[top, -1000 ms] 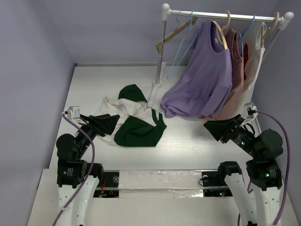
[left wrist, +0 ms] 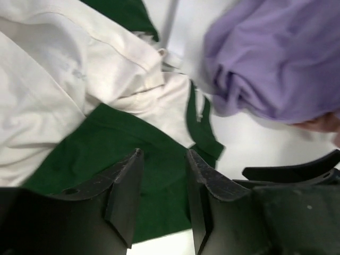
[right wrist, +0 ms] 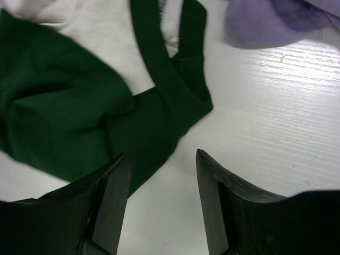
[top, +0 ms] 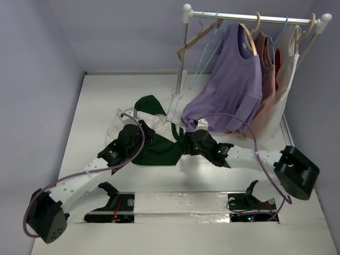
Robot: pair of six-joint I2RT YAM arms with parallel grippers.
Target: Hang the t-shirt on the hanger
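A crumpled green and white t-shirt (top: 158, 152) lies flat on the table, left of the rack. In the left wrist view its green cloth (left wrist: 164, 180) spreads below and between the fingers of my left gripper, which stands part open above it. My right gripper is open near the shirt's right edge; its left finger overlaps the green cloth (right wrist: 141, 125) in view and bare table shows between the fingers. On the rack's left end hang an empty wooden hanger (top: 197, 39) and an empty blue hanger (top: 204, 57).
The metal rack (top: 249, 18) stands at the back right. From it hang a purple shirt (top: 231, 85), a pink garment (top: 266, 79) and a white one (top: 287, 74). The purple hem reaches the table near my right gripper. Bare table (top: 101, 87) lies at the back left.
Both arms have swung inward from the sides. My left gripper has moved right over the shirt, and my right gripper has come left to its right edge. The shirt looks unmoved.
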